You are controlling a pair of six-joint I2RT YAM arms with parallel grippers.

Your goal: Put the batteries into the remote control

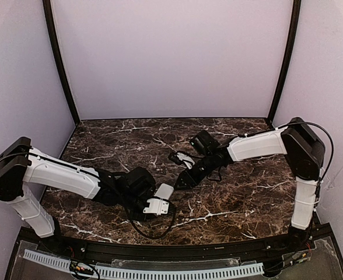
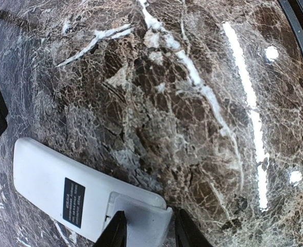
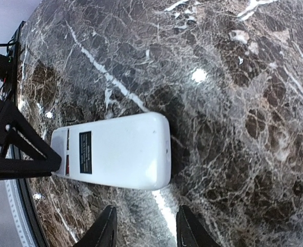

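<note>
A white remote (image 1: 163,191) lies on the marble table, its dark label and battery bay visible in both wrist views (image 2: 48,180) (image 3: 120,149). My left gripper is shut on the battery-bay end of the remote, fingertips at the bay's clear-looking edge piece. In the right wrist view the left gripper's black fingers (image 3: 28,154) cover that end. My right gripper stands part open above the table beside the remote's free end, nothing between its fingers. No batteries can be made out in these views.
The marble table (image 1: 241,204) is clear around the arms, with walls at back and sides and a dark frame along the front edge.
</note>
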